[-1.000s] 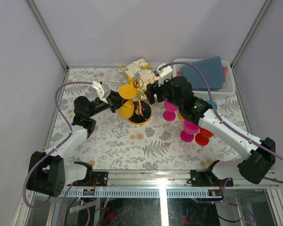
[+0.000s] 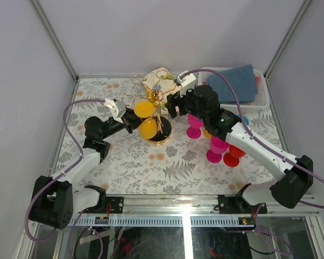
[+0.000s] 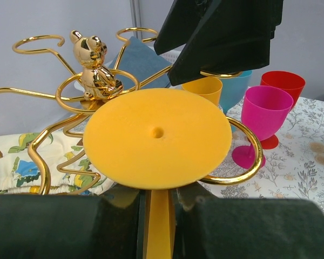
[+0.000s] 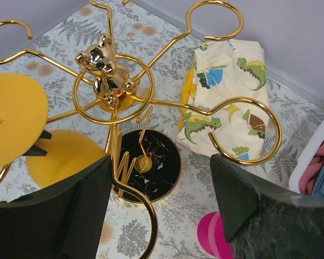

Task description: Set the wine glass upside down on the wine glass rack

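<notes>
A yellow wine glass (image 2: 147, 128) hangs upside down at the left side of the gold rack, its round foot (image 3: 156, 139) uppermost and its bowl (image 4: 62, 159) below. My left gripper (image 2: 134, 117) is shut on its stem (image 3: 159, 226), just under the foot. The gold wine glass rack (image 4: 101, 86) has curled arms and a bear figure on top, over a black round base (image 4: 162, 167). My right gripper (image 2: 176, 104) is at the rack's right side, its fingers parted, with one of the gold arms running beside its left finger in the right wrist view.
Pink, red, yellow and blue glasses (image 2: 217, 151) stand on the right. A white bin (image 2: 262, 94) with blue and pink cloths is at the back right. A printed cloth (image 4: 221, 97) lies behind the rack. The front middle of the table is clear.
The left gripper and yellow glass have shifted slightly over the last second, now a little lower in the top view. The right arm is almost unmoved.
</notes>
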